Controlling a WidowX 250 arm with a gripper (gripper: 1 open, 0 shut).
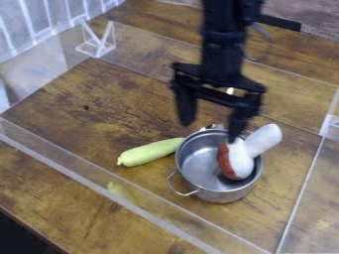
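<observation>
My dark gripper [213, 109] is blurred and hangs open over the back of a steel pot [199, 184]. In the pot's right side sits a red-and-white mushroom-like object [233, 164], its white stem [265, 138] leaning up over the rim. A pale green elongated vegetable [149, 153] lies on the wooden table left of the pot. Whether anything lies under the gripper is partly hidden.
Clear barriers [318, 179] edge the work area at the front and right. A small white stand [95, 40] is at the back left. The table's left part is bare.
</observation>
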